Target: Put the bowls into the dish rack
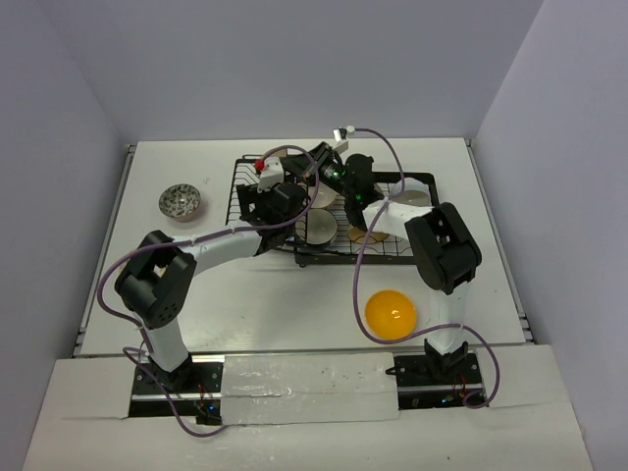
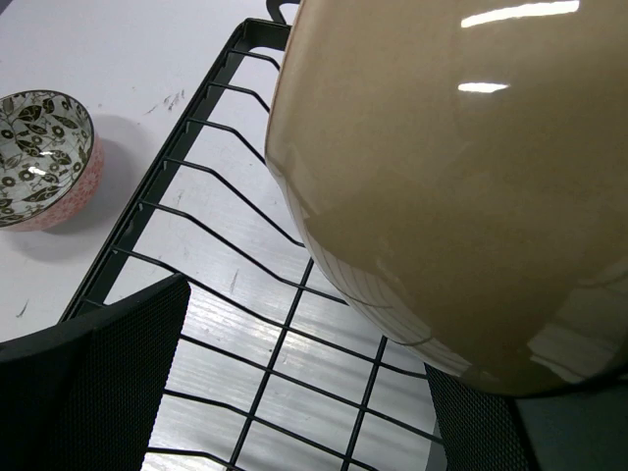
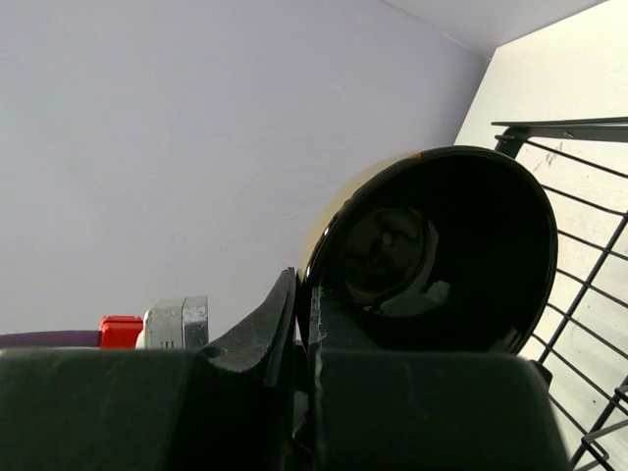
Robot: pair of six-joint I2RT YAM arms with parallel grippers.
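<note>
A bowl [image 1: 280,152], tan outside and black inside, is tilted over the back of the dish rack [image 1: 233,186]. My right gripper is shut on its rim in the right wrist view. Over the rack's left section, my left gripper stands open, its fingers wide apart. The tan bowl's glossy outside [image 2: 461,177] fills the upper right of the left wrist view, close to the right-hand finger; whether they touch cannot be told. A patterned bowl [image 1: 181,201] sits left of the rack, and a yellow bowl [image 1: 391,314] in front of it.
Several pale dishes stand in the rack's middle and right, including a round one [image 1: 321,227] and a white one [image 1: 417,194]. Both arms reach across the rack, their ends close together. The table's front middle [image 1: 280,309] is clear.
</note>
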